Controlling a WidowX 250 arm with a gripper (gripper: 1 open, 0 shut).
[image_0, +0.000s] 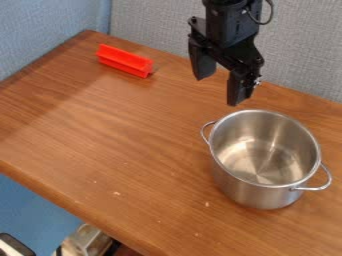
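Note:
My black gripper (219, 75) hangs from the top centre over the back of the wooden table, open, its fingers apart with nothing seen between them. Below it and to the right stands a steel pot (265, 165) with two side handles, empty inside. A long red block (124, 60) lies at the back left of the table, left of the gripper and apart from it.
The wooden table (114, 140) is bare across its middle and front left. A grey textured wall stands behind it. At the lower left, beyond the table's edge, is a blue surface with some metal and dark hardware.

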